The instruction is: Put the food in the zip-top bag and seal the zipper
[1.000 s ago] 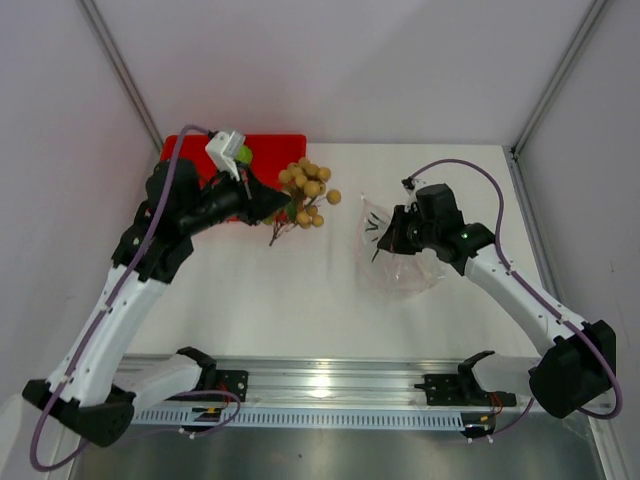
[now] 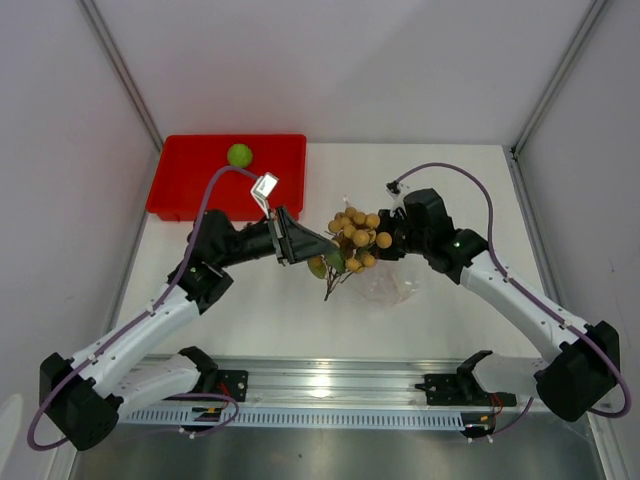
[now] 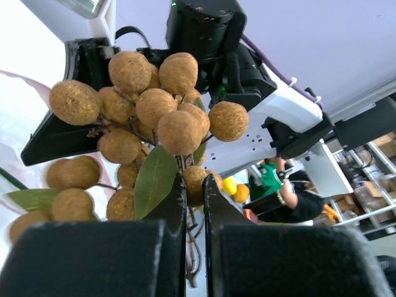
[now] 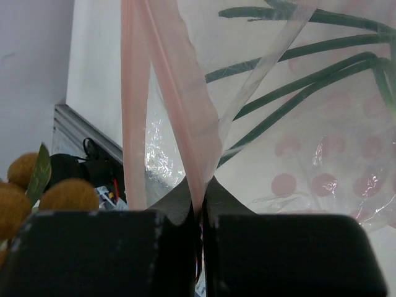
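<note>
My left gripper is shut on the stem of a longan bunch (image 2: 356, 238), a cluster of brown round fruits with green leaves (image 3: 151, 176). The bunch hangs beside my right gripper (image 2: 392, 230), over the clear zip top bag (image 2: 385, 288). In the right wrist view my right gripper is shut on the bag's pink zipper edge (image 4: 173, 80). The bag shows green stripes and pink dots; part of it is hidden behind the fruit and arm in the top view.
A red bin (image 2: 183, 175) with a green round item (image 2: 239, 155) stands at the back left. The white table (image 2: 330, 325) is otherwise clear around the arms.
My left gripper has carried the bunch right and toward the front, up against the bag. My right gripper has shifted slightly left with the bag.
</note>
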